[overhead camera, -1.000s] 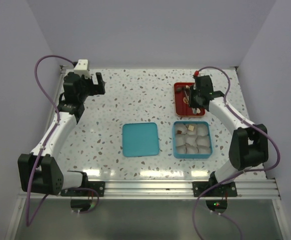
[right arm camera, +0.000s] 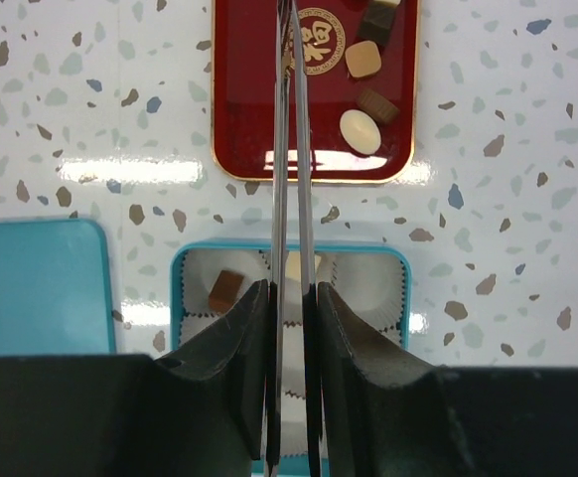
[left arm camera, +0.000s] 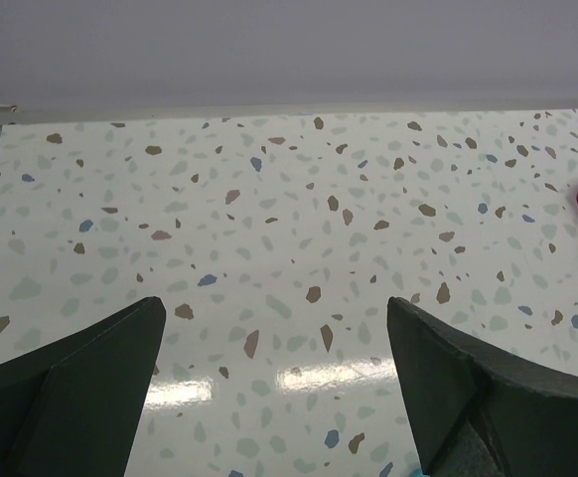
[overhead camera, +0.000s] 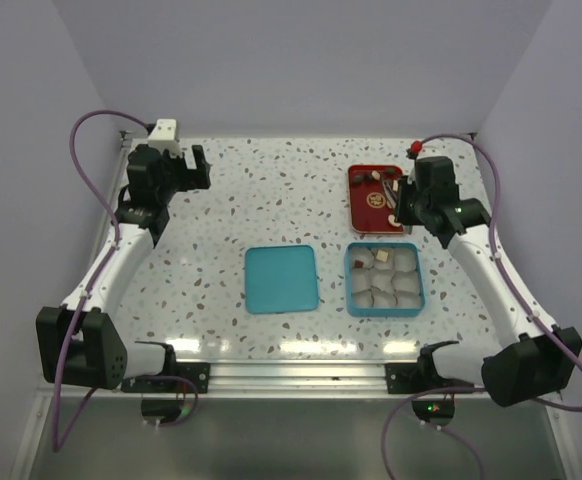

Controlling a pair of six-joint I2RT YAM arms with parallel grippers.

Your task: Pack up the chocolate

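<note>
My right gripper holds long silver tongs (right arm camera: 303, 149) between its fingers, above the lower part of the red tray (right arm camera: 239, 119). The tongs' tips are out of frame at the top of the right wrist view; whether they grip anything is hidden. Chocolates lie in the tray, including a white oval piece (right arm camera: 360, 132) and a brown one (right arm camera: 377, 105). Below it the blue box (overhead camera: 383, 310) with divided cups holds a brown piece (right arm camera: 225, 290) and a pale square one (overhead camera: 382, 256). My left gripper (overhead camera: 193, 167) hangs open and empty at the upper left.
An empty teal tray or lid (overhead camera: 281, 279) lies left of the blue box. The table's left and middle back (overhead camera: 251, 190) are clear, with walls at the back and sides.
My right arm has lifted and shifted toward the right over the red tray, tongs still held. The left arm and the containers look unchanged.
</note>
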